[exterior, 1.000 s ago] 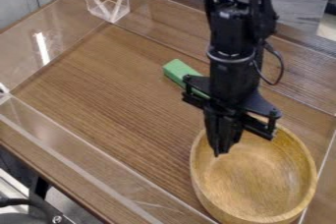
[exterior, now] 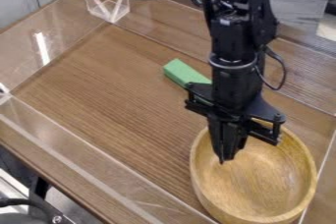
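My black gripper [exterior: 226,141] hangs over the upper rim of a round yellow bowl [exterior: 258,187] at the lower right, its tip pointing down and shut, with nothing visible between the fingers. A green block [exterior: 184,74] lies on the wooden table behind the arm, to its left, partly hidden by it.
A clear plastic piece [exterior: 108,4] stands at the back left. The left and middle of the table [exterior: 98,100] are bare wood. A dark object [exterior: 20,208] shows at the bottom left corner.
The gripper has shifted slightly right and down over the bowl's upper left rim. The bowl and green block have not visibly moved.
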